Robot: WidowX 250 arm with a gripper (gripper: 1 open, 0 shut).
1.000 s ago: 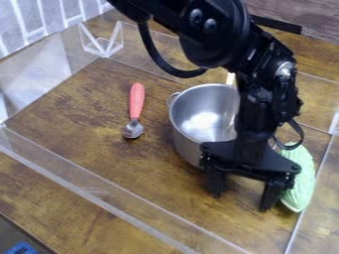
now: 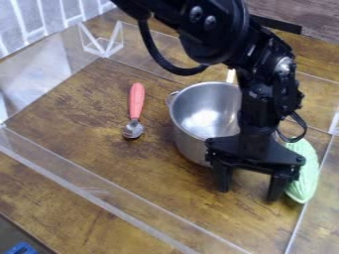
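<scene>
My black gripper (image 2: 249, 182) is low over the wooden table, in front of the steel pot (image 2: 195, 117) and just left of a pale green leafy vegetable, like cabbage or lettuce (image 2: 303, 190). Its fingers point down, apart, with nothing visible between them. The vegetable is partly hidden behind the gripper. The pot stands upright, its right part hidden by the arm.
A scoop with a pink handle (image 2: 137, 99) lies left of the pot on the table (image 2: 93, 159). Clear plastic edging runs along the left and front. The table's left and front are clear.
The gripper has risen slightly over the last second. The pot and scoop show little or no movement, but the vegetable has shifted back and slightly right.
</scene>
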